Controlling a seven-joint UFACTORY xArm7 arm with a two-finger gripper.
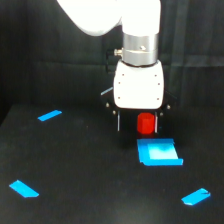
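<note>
A small red block (146, 123) shows beneath the white hand of the arm, at the far side of a bright blue square piece (160, 153). My gripper (137, 124) points down here with its thin dark fingers spread apart. In this view the block appears within the gap, closer to the right finger. A clear gap separates it from the left finger. How the block and fingers stand in depth is hard to tell, and the fingertips are faint against the dark background.
Blue strips lie on the black table: one at the back left (50, 115), one at the front left (24, 189) and one at the front right (196, 197). The middle and left of the table are otherwise clear. A dark curtain hangs behind.
</note>
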